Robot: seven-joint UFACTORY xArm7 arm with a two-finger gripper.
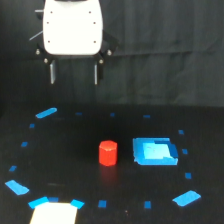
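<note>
A small red block (108, 153), rounded in outline, stands on the black table near the middle. To its right lies a blue, square-looking piece (140, 151) with a paler, whitish centre; whether it is a flat pad or a shallow tray I cannot tell. My gripper (75, 73) hangs high at the upper left, beneath a white housing. Its two thin dark fingers stand wide apart, with nothing between them. In the picture it is above and left of the red block, well clear of it.
Blue tape strips (46, 113) and several small blue squares mark the table. A whitish object (53, 213) is cut off by the bottom edge. A dark curtain (160, 50) hangs behind. The table around the red block is clear.
</note>
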